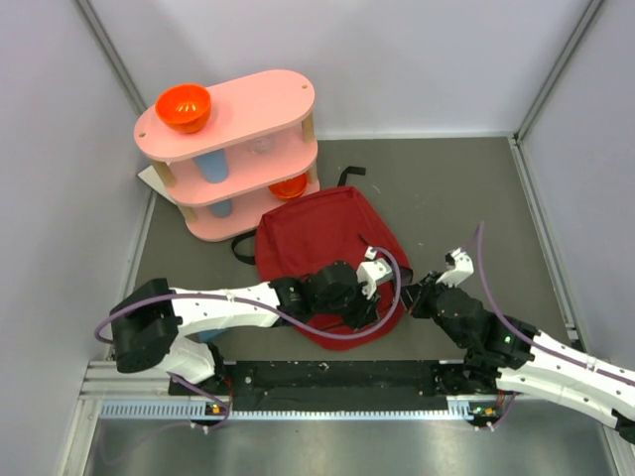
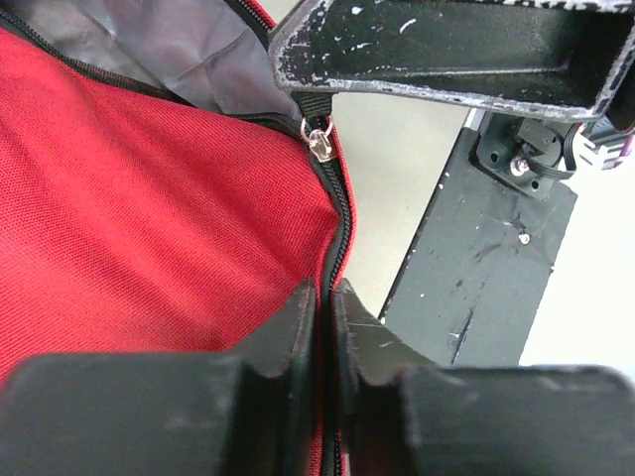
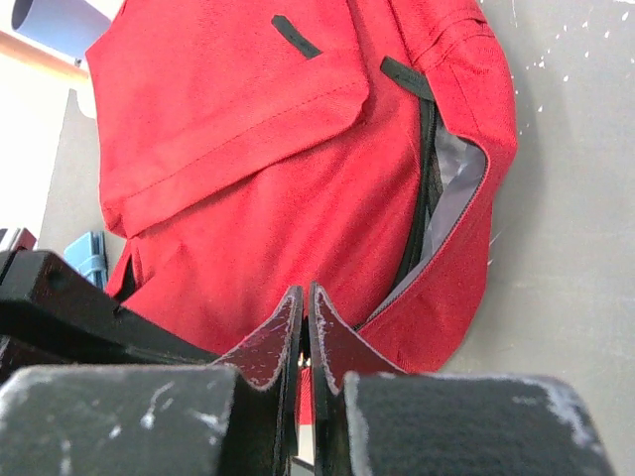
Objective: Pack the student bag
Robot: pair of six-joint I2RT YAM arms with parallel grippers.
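The red bag [image 1: 317, 223] lies flat in mid-table, its flap toward the back and a grey-lined opening [image 3: 451, 193] on its right side. My left gripper straddles the black zip edge near the bag's front, one finger on each side; how firmly they press is hard to tell. Just ahead of it sits a silver zip slider [image 2: 319, 145], beside a dark finger of my right gripper. In the right wrist view my right gripper is shut over the bag's front right, a small metallic glint behind its fingers; whether a pull tab is held does not show.
A pink shelf [image 1: 230, 114] with an orange bowl [image 1: 184, 107] on top stands at the back left. Part of a blue item [image 3: 87, 258] shows left of the bag. Bare table [image 1: 466, 188] lies at the right and back right.
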